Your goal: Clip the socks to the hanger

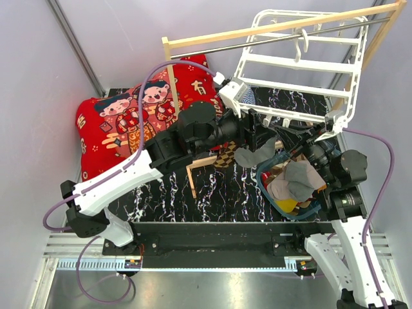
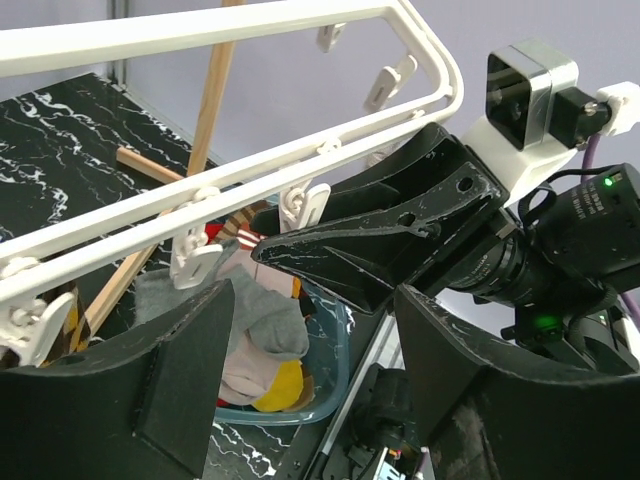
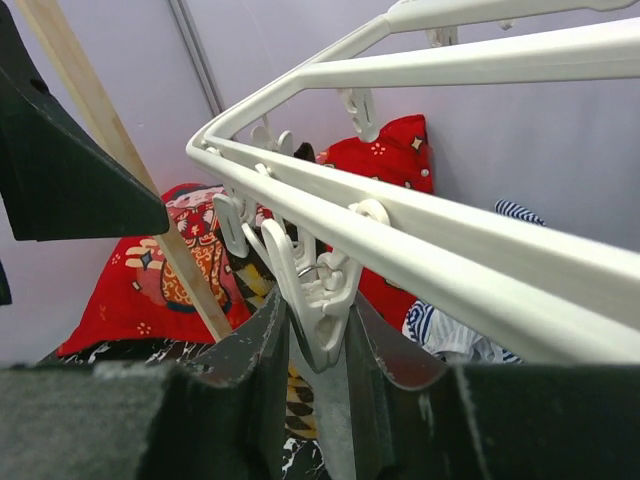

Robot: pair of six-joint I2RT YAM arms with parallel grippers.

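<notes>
The white hanger (image 1: 296,67) hangs from a wooden rack, clips along its lower bar. In the right wrist view my right gripper is shut on a white clip (image 3: 310,290) on that bar, with grey cloth hanging just below. My left gripper is part open below the bar in its own view, with nothing visible between its fingers. A grey sock (image 1: 254,154) hangs under the hanger in the top view, beside a checked sock (image 1: 225,154). More socks (image 1: 296,180) lie in a blue basin.
Red pillows (image 1: 129,129) fill the back left. The rack's wooden posts (image 1: 172,90) stand close behind the arms. The basin (image 1: 277,209) sits at the lower right on the dark marble surface, with walls on both sides.
</notes>
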